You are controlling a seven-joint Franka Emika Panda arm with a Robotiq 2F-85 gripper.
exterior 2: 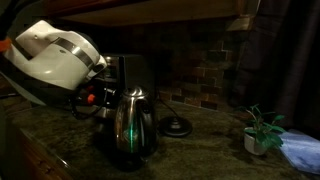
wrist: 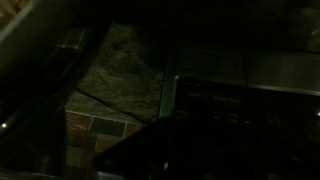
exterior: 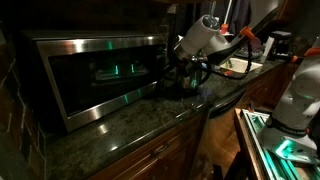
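A shiny metal kettle (exterior 2: 135, 125) stands upright on the dark counter in exterior view 2. My gripper (exterior 2: 108, 95) is at its left, close to the upper part; dimness hides whether they touch. From exterior view 1, the gripper (exterior: 183, 68) appears low over the counter, just right of the microwave, where the kettle is hard to make out. Its fingers look shut, and nothing clear shows between them. The wrist view is very dark, with the fingers lost in shadow.
A microwave (exterior: 105, 72) lines the wall. Behind the kettle lies a round black base (exterior 2: 175, 127) with a cord. A potted plant (exterior 2: 262, 130) and a pale cloth (exterior 2: 300, 150) occupy the right side.
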